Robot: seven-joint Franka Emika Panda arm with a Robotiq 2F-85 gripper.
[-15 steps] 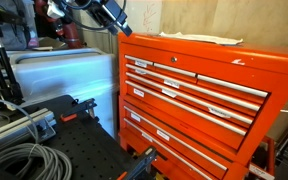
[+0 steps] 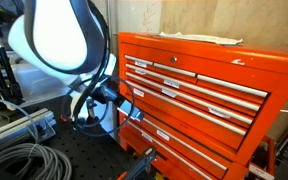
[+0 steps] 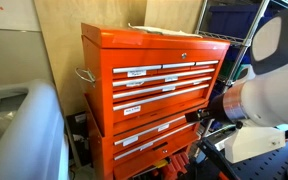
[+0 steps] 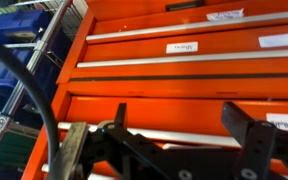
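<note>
A red tool chest (image 2: 189,85) with several drawers fills the middle of exterior view 1, its drawers all looking shut. Long silvery handles run across the drawer fronts. My gripper is open in the wrist view, its dark fingers wide apart and nothing seen between them. Behind the fingers run a lower drawer handle (image 4: 174,135) and labelled drawer fronts. From outside, the gripper (image 2: 134,114) is low at the left side of the chest front; whether it touches the chest I cannot tell. In exterior view 2 the white arm (image 3: 252,100) covers the chest's lower right.
A pale paper or cloth (image 2: 201,38) lies on the chest top. Coiled cable (image 2: 32,160) rests on the black perforated table (image 2: 89,155). Wire shelving with blue bins (image 3: 234,22) stands behind the chest. Red and black items lie on the floor by the chest.
My arm has come down from above the chest's top left corner to the lower drawers, and its white link now looms large at the left. The chest looks unchanged.
</note>
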